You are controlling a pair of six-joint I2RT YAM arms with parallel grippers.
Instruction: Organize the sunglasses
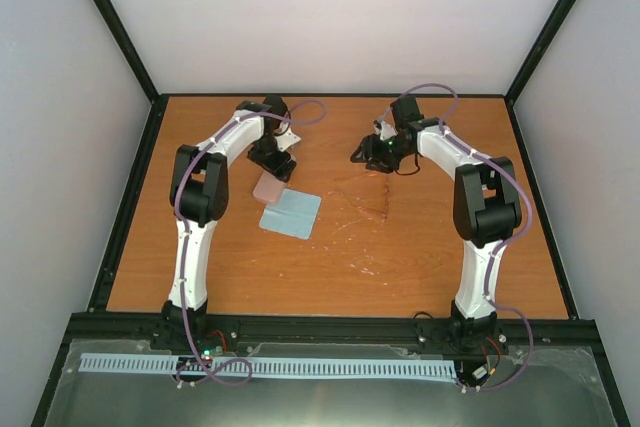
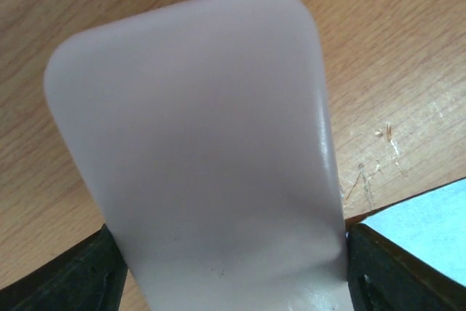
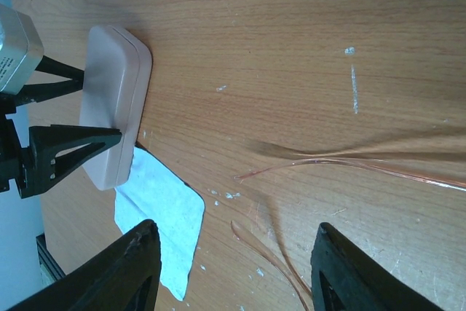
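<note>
A pale pink-grey case (image 1: pixel 268 188) lies flat beside a light blue cloth (image 1: pixel 291 214); my left gripper (image 1: pixel 278 167) is over it, its dark fingers on either side of the case (image 2: pixel 196 129), wide apart. In the right wrist view the case (image 3: pixel 116 92) has the left gripper's fingers at it. Thin pinkish sunglasses frame pieces (image 3: pixel 349 165) lie on the wood, only partly in view. My right gripper (image 1: pixel 370 161) is above them, its fingers apart with nothing between them.
The wooden table (image 1: pixel 430 267) is clear at the front and right. Dark frame rails and pale walls border it on the sides and back.
</note>
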